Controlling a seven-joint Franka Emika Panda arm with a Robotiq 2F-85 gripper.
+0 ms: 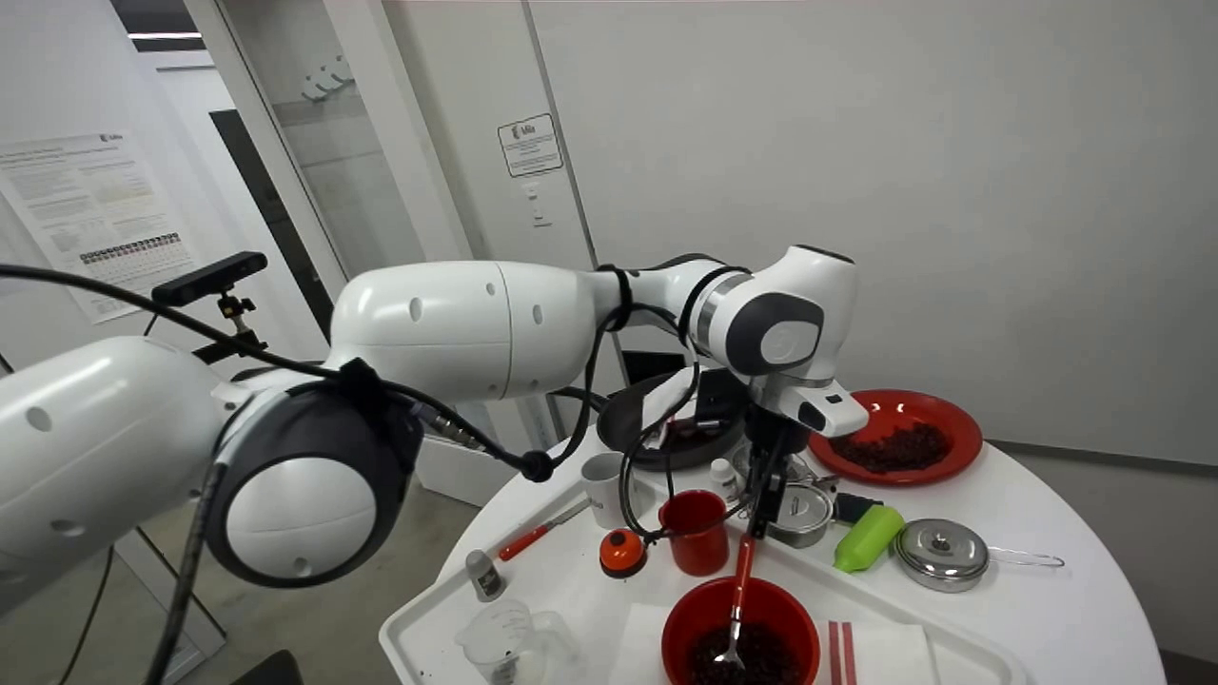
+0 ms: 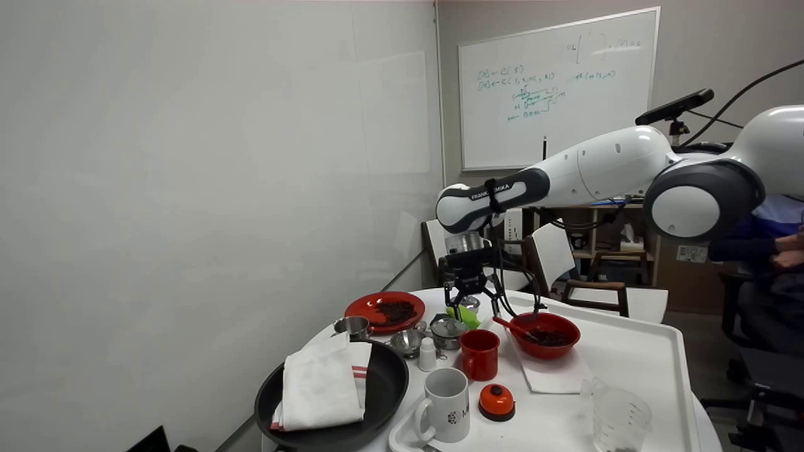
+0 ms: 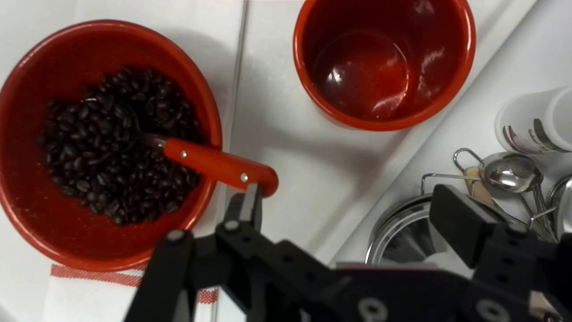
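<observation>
A spoon with a red handle (image 3: 220, 165) leans in a red bowl (image 3: 210, 112), its metal head partly buried in dark beans (image 3: 102, 155) and its handle reaching out over the rim. My gripper stands open, its fingers wide apart. One finger (image 3: 250, 206) is right by the end of the spoon handle; whether they touch I cannot tell. The other finger (image 3: 458, 222) hangs above a steel pot (image 3: 399, 236). Nothing is held between them. In the first exterior view the gripper (image 1: 767, 502) is just above the upper end of the spoon handle (image 1: 743, 571).
An empty red mug (image 1: 697, 548) stands on the white tray (image 1: 457, 599) beside the bowl. Close by are an orange timer (image 1: 622, 554), a grey mug (image 2: 446, 407), a green bottle (image 1: 870, 537) and a red plate of beans (image 1: 959, 428). A pan (image 2: 392, 376) holds a cloth.
</observation>
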